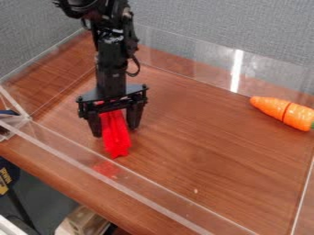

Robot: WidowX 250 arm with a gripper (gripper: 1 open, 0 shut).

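My black gripper (pixel 113 115) is low at the left-centre of the wooden floor, its fingers straddling the upper part of a red elongated object (pixel 117 139), which stands out below them toward the near side. Whether the fingers press on it or are merely around it I cannot tell.
An orange toy carrot (pixel 282 112) lies at the back right. Clear low walls (pixel 185 64) border the wooden surface (pixel 203 161), whose middle and right front are clear. Some items lie outside the walls at lower left.
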